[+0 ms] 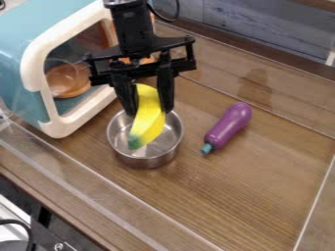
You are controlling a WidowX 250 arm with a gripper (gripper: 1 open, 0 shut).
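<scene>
A black gripper (pixel 147 98) hangs from the top centre over a steel bowl (pixel 167 153). Between its fingers is a yellow banana (pixel 148 117) with a green lower end, standing at a slant in the bowl. Whether the fingers press on the banana I cannot tell. A purple eggplant (pixel 230 125) with a blue-green tip lies on the wooden table to the right of the bowl.
A light-blue open box with a white rim (pixel 43 98) stands at the left, holding an orange bowl (pixel 65 80). The table (pixel 249 191) is clear at the front right. A wall (pixel 268 29) runs along the back.
</scene>
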